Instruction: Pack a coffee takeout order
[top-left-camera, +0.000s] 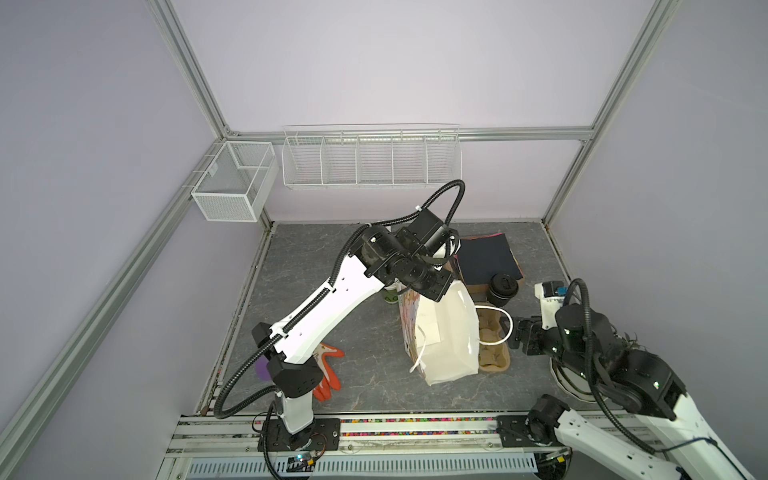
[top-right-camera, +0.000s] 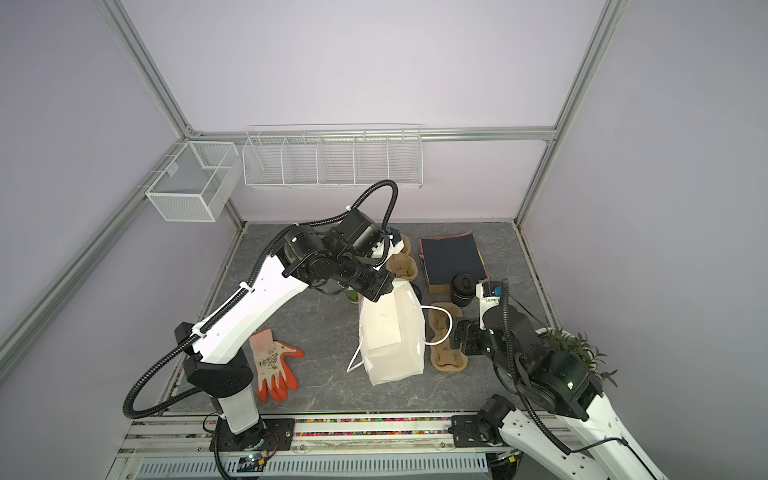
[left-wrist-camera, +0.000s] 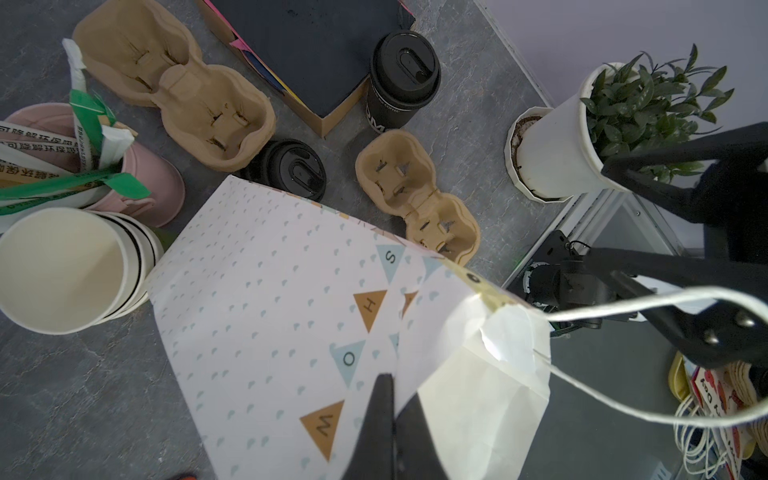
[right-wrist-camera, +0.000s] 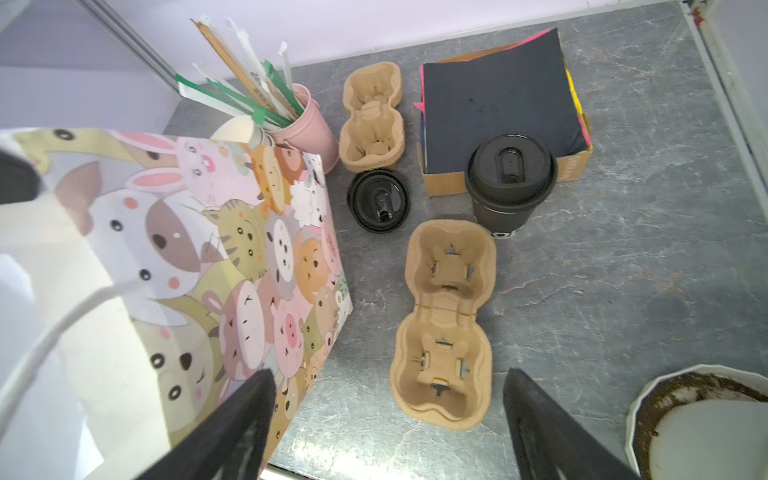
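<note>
A white paper bag with animal prints (right-wrist-camera: 264, 304) and white rope handles hangs from my left gripper (top-left-camera: 438, 289), shut on its top edge. My right gripper (top-right-camera: 464, 340) stands open to the bag's right, above an empty cardboard cup carrier (right-wrist-camera: 444, 360). A lidded black cup (right-wrist-camera: 508, 188) stands behind that carrier. A second black lid (right-wrist-camera: 380, 200) shows beside a further carrier (right-wrist-camera: 372, 136). White cups (left-wrist-camera: 64, 272) and a pink holder with straws (left-wrist-camera: 160, 184) stand at the back left of the bag.
A box of dark sheets (right-wrist-camera: 500, 104) lies at the back. A potted plant (left-wrist-camera: 552, 144) stands at the right edge. An orange glove (top-right-camera: 272, 360) lies front left. Wire baskets (top-left-camera: 372, 156) hang on the back wall.
</note>
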